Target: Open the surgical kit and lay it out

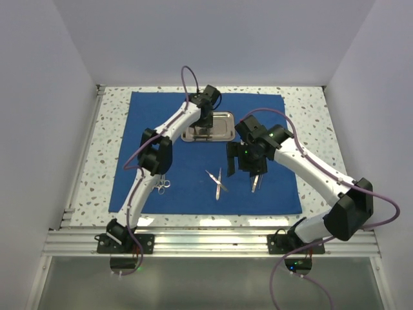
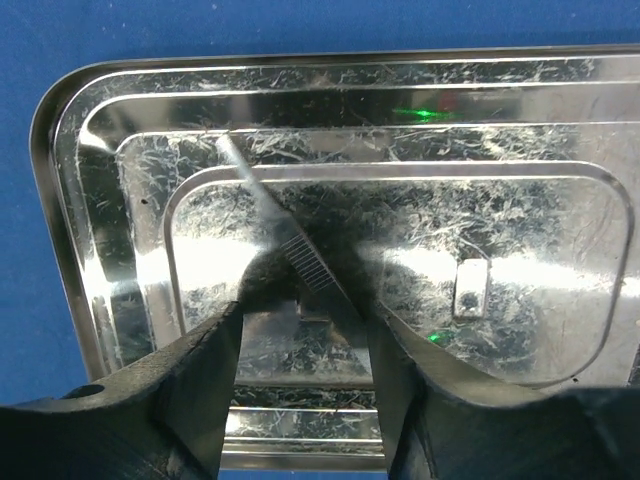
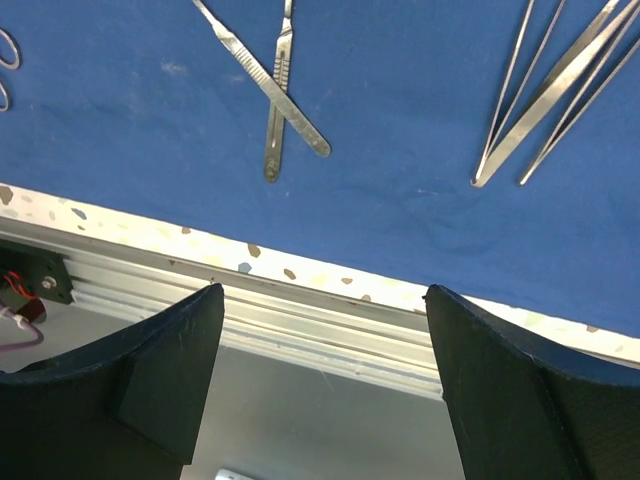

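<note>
The shiny metal tray [image 1: 224, 125] lies on the blue cloth at the back. Into it drops a slim metal tool [image 2: 304, 262] with a ridged grip, slanted above the tray floor and looking blurred. My left gripper is over the tray, part open, its fingers apart on either side of the tool's lower part; no grip on it shows. Over the cloth to the right, my right gripper stands open and empty. Two crossed scalpel handles [image 3: 276, 95] lie on the cloth, with tweezers [image 3: 550, 95] to their right.
Several scissor-like tools [image 1: 161, 184] lie at the cloth's left, partly hidden by the left arm. Bare blue cloth [image 1: 187, 194] is free between them and the scalpel handles. A metal rail [image 1: 206, 236] runs along the table's front edge.
</note>
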